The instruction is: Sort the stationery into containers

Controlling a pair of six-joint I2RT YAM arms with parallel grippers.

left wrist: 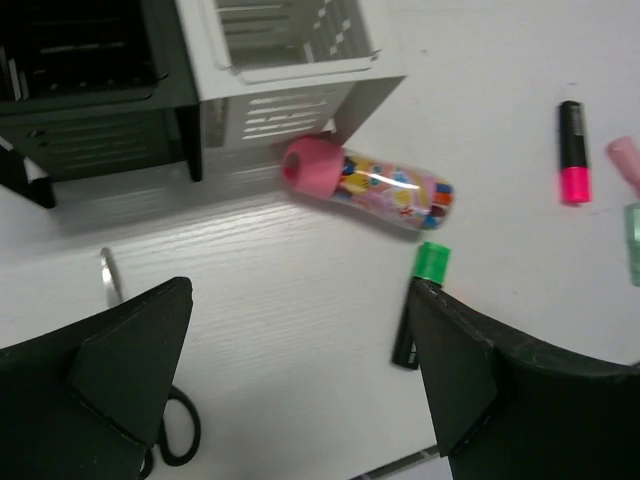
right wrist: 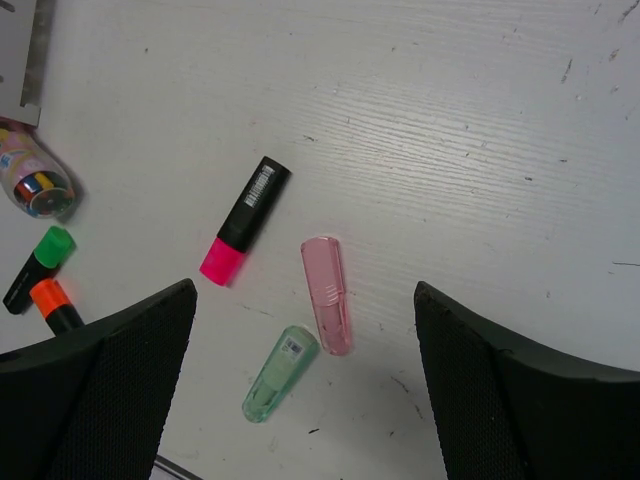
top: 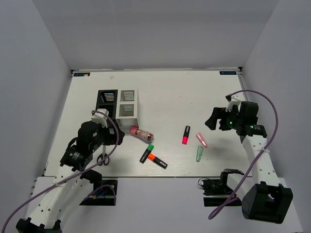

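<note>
My left gripper is open and empty, over the table near scissors [left wrist: 181, 430], part hidden by its finger, and below the black container [top: 106, 97] and white container [top: 127, 109]. A pencil tube with pink cap [top: 142, 134] lies beside them. Green-capped [left wrist: 430, 262] and orange-capped [top: 158, 160] highlighters lie in front of it. Farther right lie a pink-capped highlighter [right wrist: 247, 213], a pink translucent item [right wrist: 325, 290] and a green translucent item [right wrist: 280, 372]. My right gripper stands open above the right side, nothing held.
The back middle and right of the white table [top: 175, 87] are clear. The table's front edge runs just below the loose stationery. Grey walls border the sides and back.
</note>
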